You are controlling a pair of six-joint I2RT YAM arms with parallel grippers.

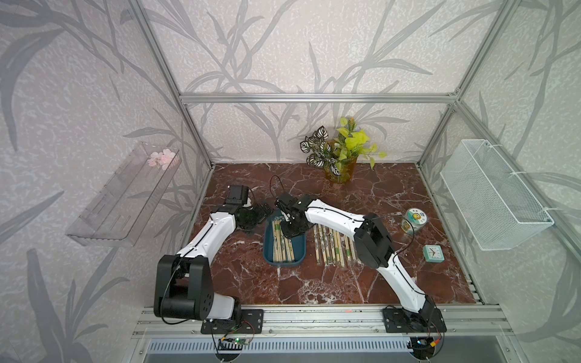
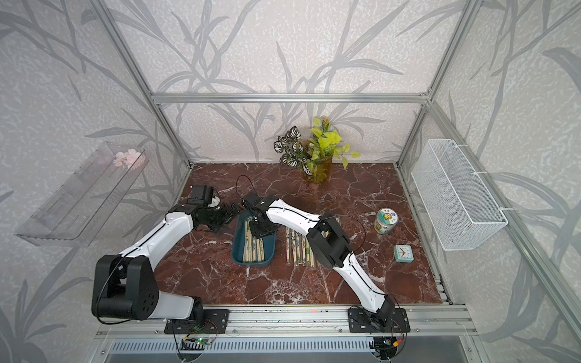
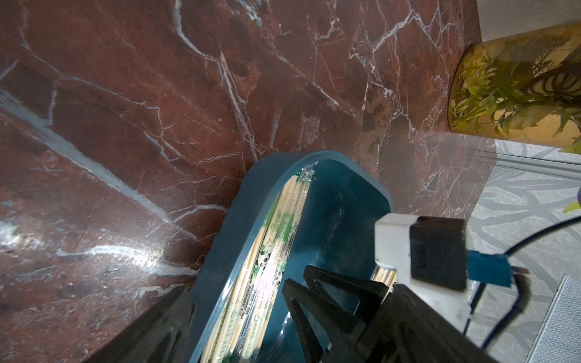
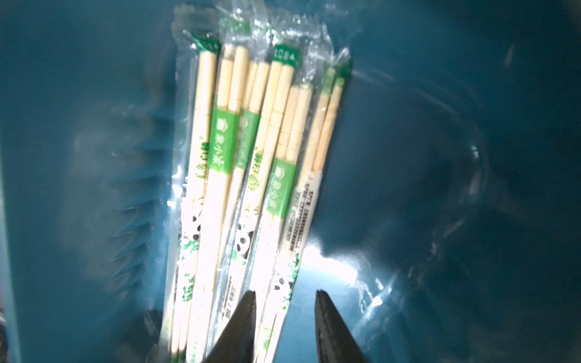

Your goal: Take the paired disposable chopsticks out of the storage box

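The blue storage box (image 1: 302, 253) holds several wrapped chopstick pairs (image 1: 279, 245) lying lengthwise, shown close up in the right wrist view (image 4: 242, 199). My right gripper is open inside the box, fingertips apart over the lower right end of the bundle and bare box floor. My left gripper (image 1: 260, 213) hovers by the box's upper left rim; its fingers are blurred in the left wrist view and their state is unclear.
More wrapped chopsticks (image 1: 323, 248) lie right of the box. A potted plant (image 1: 339, 169) stands at the back, a round can (image 2: 385, 220) and small clock (image 2: 403, 253) at the right. The front left table is fairly clear.
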